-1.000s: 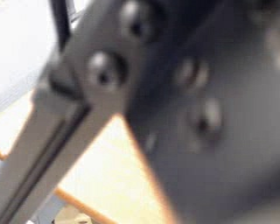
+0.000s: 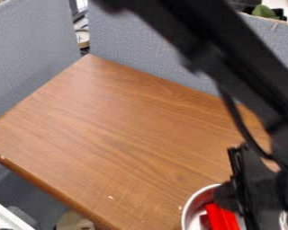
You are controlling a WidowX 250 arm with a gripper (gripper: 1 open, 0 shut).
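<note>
The black gripper (image 2: 257,193) reaches down at the lower right of the camera view, over a light round container (image 2: 194,214) that is cut off by the frame's edge. A red object (image 2: 221,218) lies in the container, partly hidden under the gripper. The fingers are dark and crowded against the container, so whether they are open or shut on anything cannot be made out.
The wooden table (image 2: 111,135) is bare across its middle and left. Grey padded walls (image 2: 171,54) stand along its back and left. Some clutter shows beyond the lower left edge.
The arm, which filled much of the view close to the camera, has swung away to the right and down over the container, uncovering the table.
</note>
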